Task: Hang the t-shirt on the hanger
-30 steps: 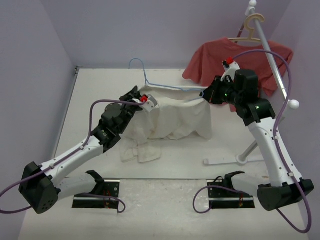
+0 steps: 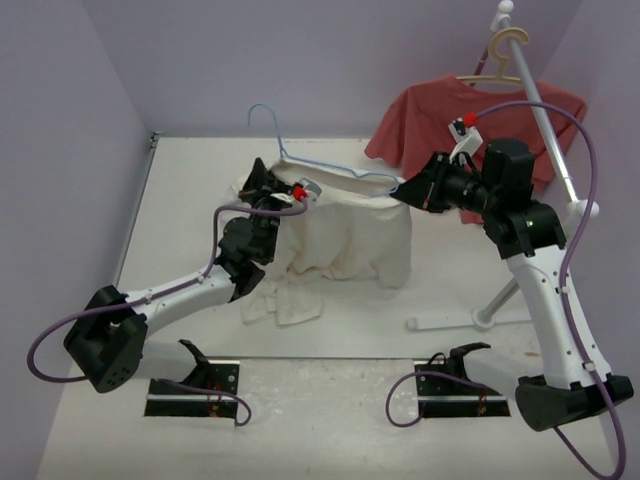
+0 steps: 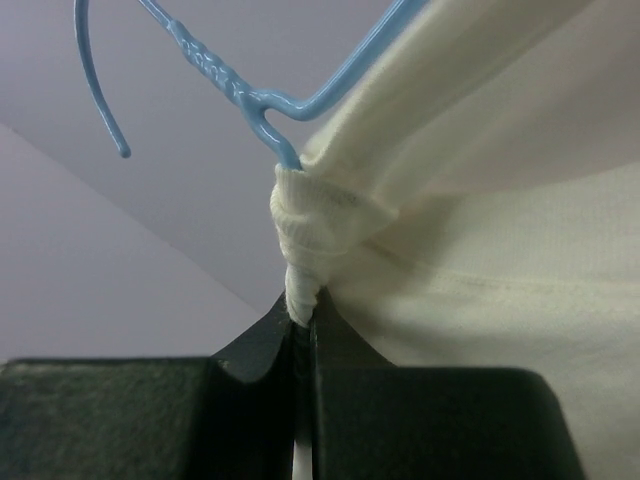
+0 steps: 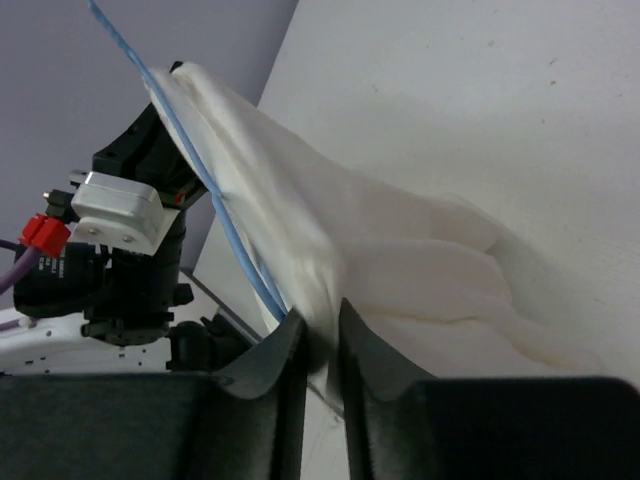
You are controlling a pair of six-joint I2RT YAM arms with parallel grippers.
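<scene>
The cream t-shirt [image 2: 345, 235] hangs stretched between my two grippers, its lower part reaching down to the white table. A blue wire hanger [image 2: 325, 163] runs along the shirt's upper edge, its hook standing free at the left. In the left wrist view, my left gripper is shut on a bunched bit of shirt just below the hanger's twisted neck [image 3: 215, 70]. My right gripper pinches shirt fabric, and the blue hanger wire [image 4: 225, 220] runs down to its fingertips. Whether the wire itself is between those fingers is hard to tell.
A white rack [image 2: 550, 130] stands at the right, carrying a red shirt [image 2: 430, 120] on a beige hanger [image 2: 500, 60]. Its foot [image 2: 450, 323] lies on the table at front right. The table's left side [image 2: 180, 210] is clear.
The left arm's elbow has swung right and toward the back, and its gripper has turned to point more away. The hanger and shirt have shifted slightly left with both grippers.
</scene>
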